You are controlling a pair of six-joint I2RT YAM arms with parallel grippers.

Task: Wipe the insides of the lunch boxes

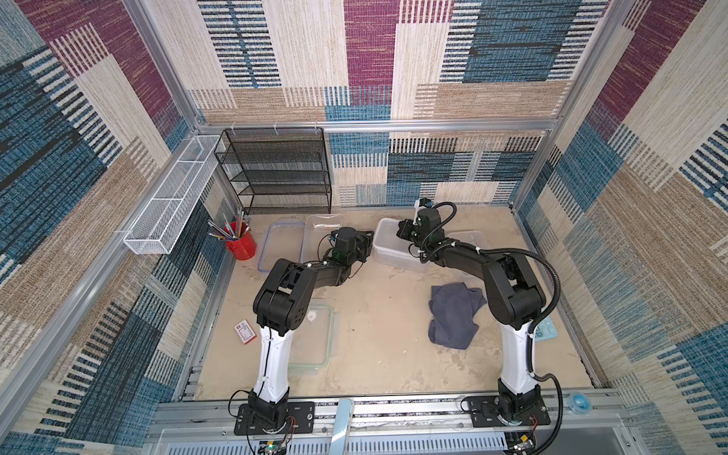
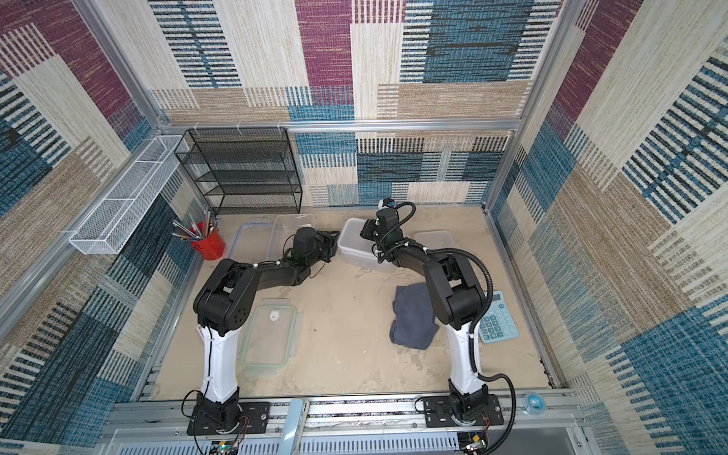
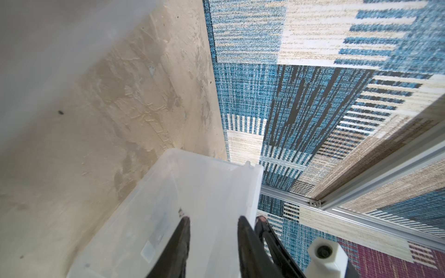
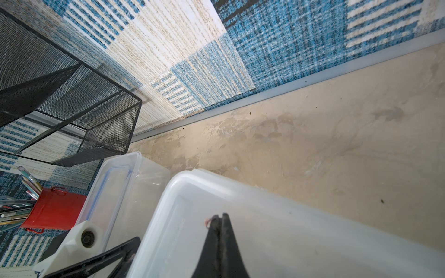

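A translucent lunch box (image 1: 394,254) sits at the back middle of the table. My left gripper is at its left side, fingers apart with nothing clearly held. My right gripper is over the box's interior, its fingertips shut together; a small pinkish bit shows behind them. Further clear boxes and lids (image 2: 246,239) lie at the back left, and another (image 2: 436,236) at the back right. A dark grey cloth (image 1: 453,318) lies crumpled on the front right of the table, apart from both grippers.
A red pen cup (image 1: 241,244) and black mesh rack (image 1: 273,170) stand at the back left. A green-rimmed container (image 2: 269,337) lies front left, a calculator (image 2: 496,318) at the right. The front middle is clear.
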